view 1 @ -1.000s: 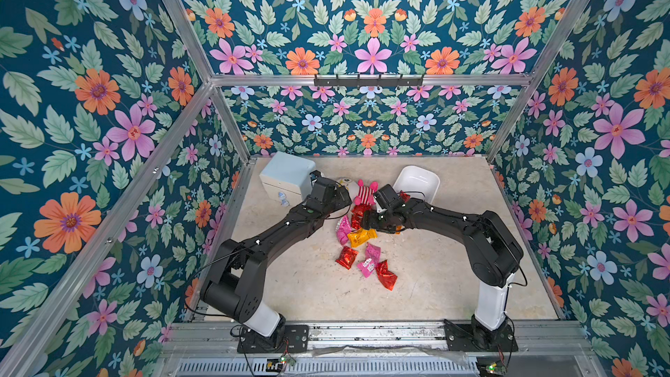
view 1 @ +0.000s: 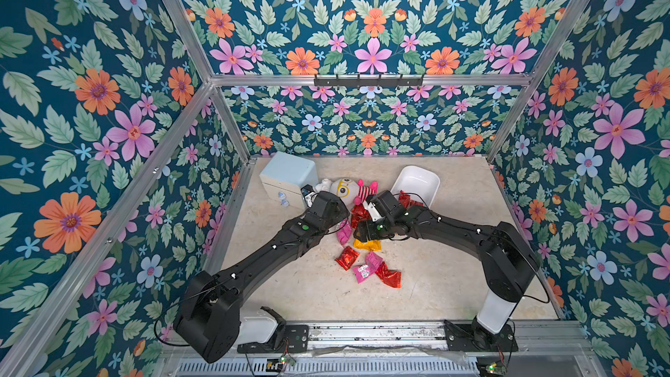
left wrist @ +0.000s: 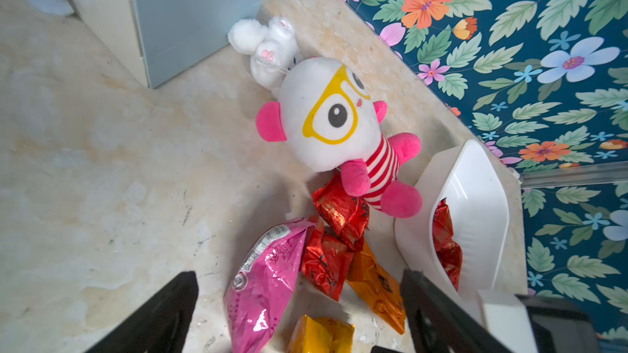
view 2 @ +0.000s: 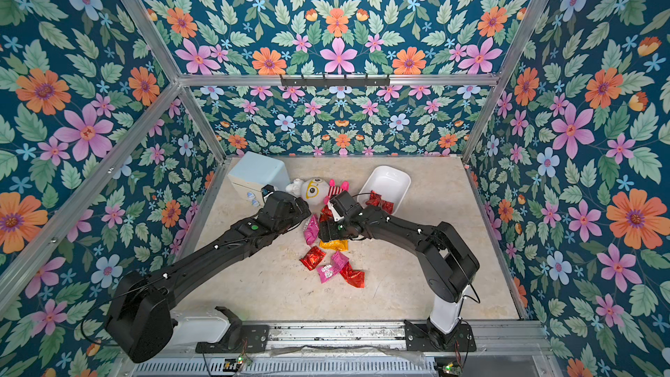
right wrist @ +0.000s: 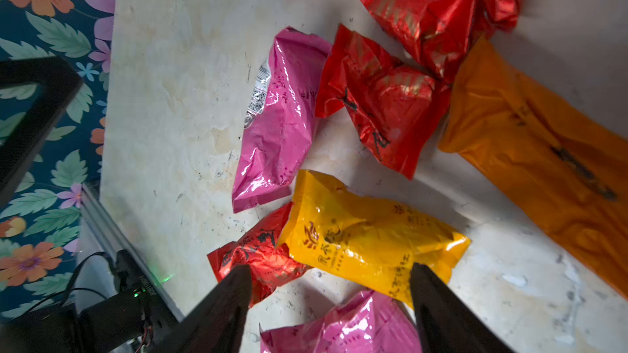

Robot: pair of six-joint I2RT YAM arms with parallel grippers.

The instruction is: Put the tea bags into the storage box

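Observation:
Tea bags lie loose mid-table: yellow (right wrist: 366,235), orange (right wrist: 543,163), pink (right wrist: 281,117) and several red ones (right wrist: 386,98). The white storage box (left wrist: 480,202) holds red bags (left wrist: 446,242) and stands at the back right. Over the pile, my right gripper has its fingers apart, with the yellow bag's edge and another pink bag (right wrist: 353,330) seen between or below them; contact cannot be told. My left gripper is open above the pile's left side, nothing held. In the top left view, the right gripper hides part of the pile.
A plush toy (left wrist: 323,114) lies between the pile and a blue and cream box (view 1: 287,174), with a small white toy (left wrist: 268,49) beside it. The two grippers are close together. The front right table is clear.
The left arm's elbow has swung left and toward the front. My right gripper has shifted slightly left over the yellow bag. The front pink and red bags have turned a little.

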